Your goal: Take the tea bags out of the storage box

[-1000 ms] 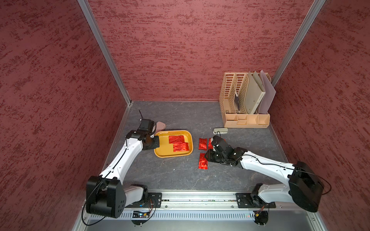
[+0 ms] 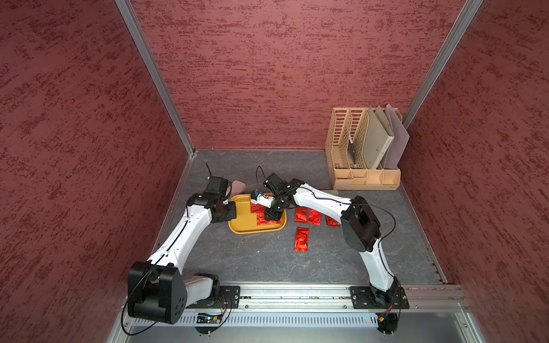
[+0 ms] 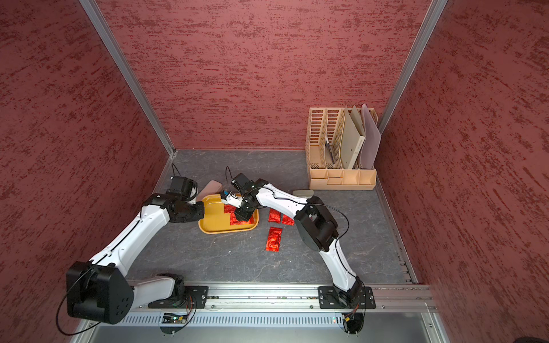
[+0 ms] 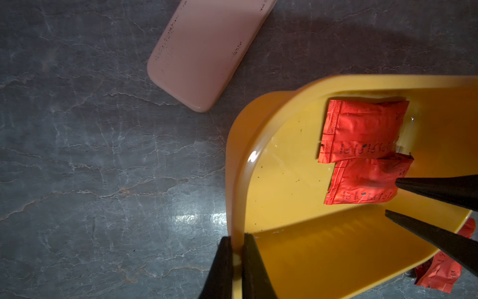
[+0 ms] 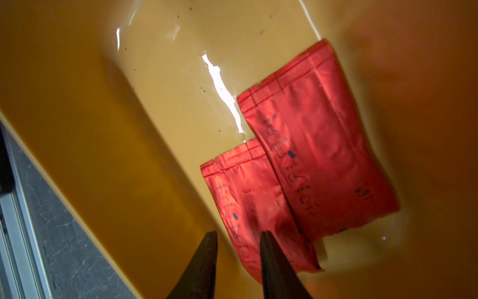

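The yellow storage box [image 2: 243,231] holds two red tea bags, one partly over the other. In the right wrist view these are the larger, upper tea bag [image 5: 318,144] and the lower tea bag [image 5: 244,199]. My left gripper is shut on the box's left rim, a finger on either side of the wall. Inside the box, my right gripper has its fingers apart, over the near end of the lower bag, with no bag pinched between them. From the left wrist, the right gripper's fingers [image 4: 438,189] show beside the lower bag.
Several red tea bags lie on the table right of the box, one of them a nearer bag [image 2: 301,239]. A pink object [image 4: 209,49] rests behind the box's left end. A wooden organizer [image 2: 366,180] stands at the back right.
My right arm has swung left from above the loose bags on the table, past the box's right side, and down into the box. The left arm and the box have stayed put.
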